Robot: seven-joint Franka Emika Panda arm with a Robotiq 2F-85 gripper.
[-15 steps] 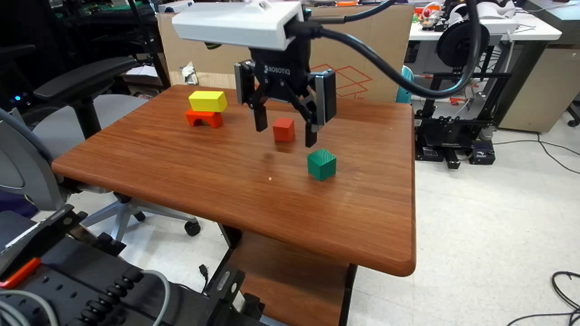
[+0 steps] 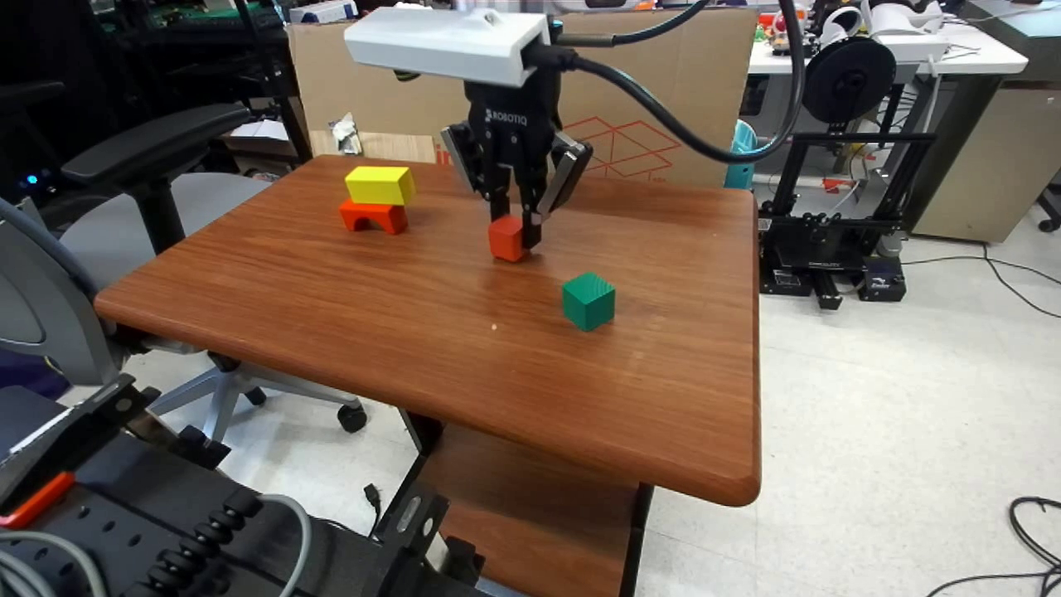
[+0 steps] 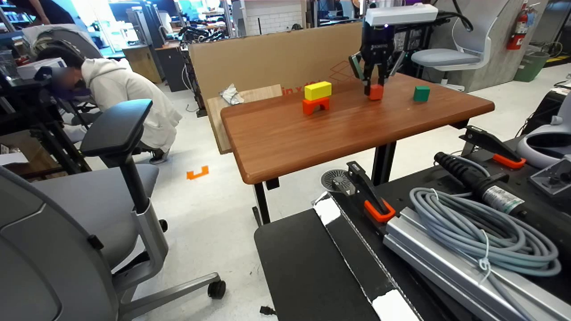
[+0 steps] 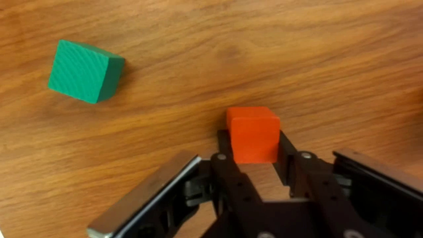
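My gripper is shut on a red cube, low over the brown table. From the wrist view, the cube sits between the two fingertips, one on each side. Whether its underside touches the table is hard to tell. A green cube rests apart from it, nearer the table's right side. Toward the far left of exterior view 1, a yellow block lies on top of a red arch; the same stack shows in exterior view 2, with the yellow block uppermost.
The brown table has free room in front and to the right of the green cube. A cardboard sheet stands along the table's far side. A grey chair is close to its left edge.
The gripper was open above and around the red cube; it has come down and shut on it. The cube has shifted slightly left and turned. The green cube and the stack have stayed put.
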